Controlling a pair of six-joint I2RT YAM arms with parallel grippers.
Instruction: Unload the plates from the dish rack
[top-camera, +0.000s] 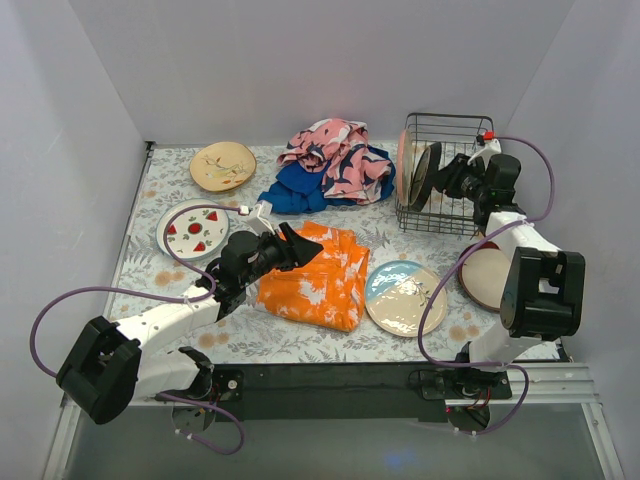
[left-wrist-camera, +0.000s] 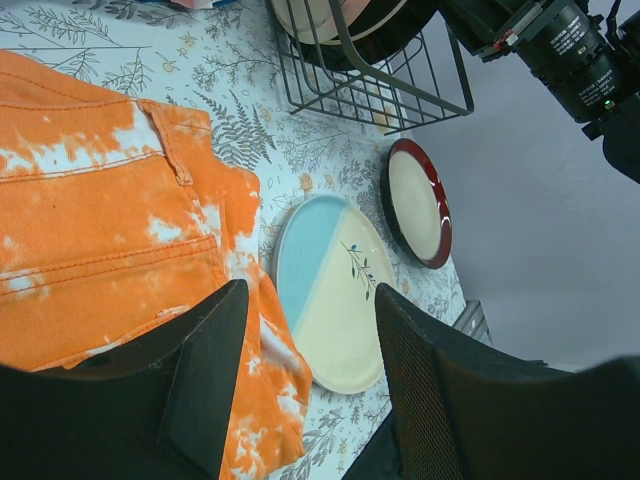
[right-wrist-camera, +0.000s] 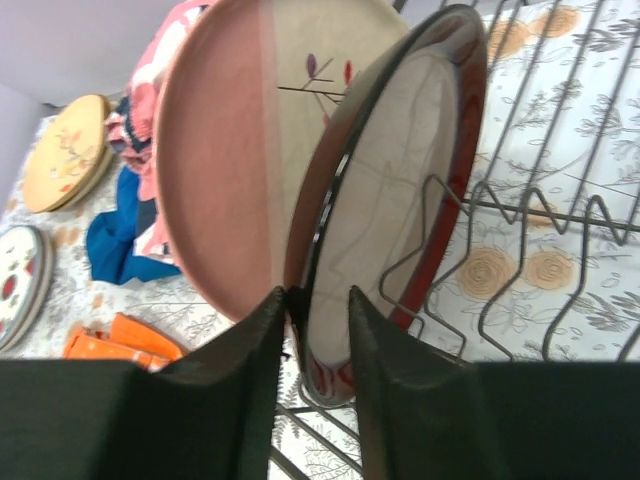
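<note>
The black wire dish rack (top-camera: 450, 122) stands at the back right. In it a dark-rimmed plate (top-camera: 426, 175) leans on edge, and left of it stands a pink and cream plate (right-wrist-camera: 215, 150). My right gripper is over the rack with its fingers apart; the dark plate (right-wrist-camera: 385, 190) has its near rim between them, not clamped. My left gripper hangs open and empty above the orange cloth (top-camera: 315, 285). On the table lie a blue and cream plate (top-camera: 400, 305), a red-rimmed plate (top-camera: 487, 275), a watermelon plate (top-camera: 195, 235) and a tan plate (top-camera: 222, 165).
Beside the rack's left side is a heap of pink and blue cloth (top-camera: 335, 165). Walls close in the table at the back and sides. A purple cable (top-camera: 440, 290) from the right arm hangs over the blue and cream plate.
</note>
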